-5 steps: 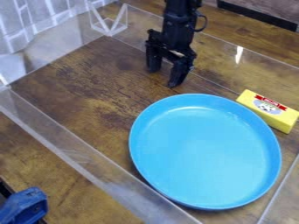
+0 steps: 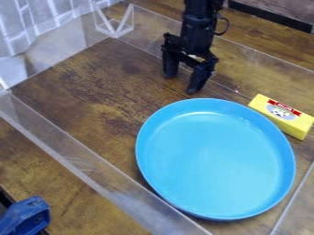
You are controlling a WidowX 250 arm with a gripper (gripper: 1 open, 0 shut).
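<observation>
The black gripper [image 2: 186, 66] hangs from the top centre of the camera view, low over the dark wooden floor behind the large blue round plate [image 2: 215, 156]. Its dark fingers are spread apart at the lower end; whether anything lies between them is hard to make out against the wood.
A yellow box [image 2: 280, 117] with a white and red label lies right of the plate. A blue object [image 2: 22, 217] sits at the bottom left corner outside the clear plastic wall. The wooden floor left of the plate is bare.
The gripper has shifted very slightly, its wrist a little to the right. The plate and box are unmoved.
</observation>
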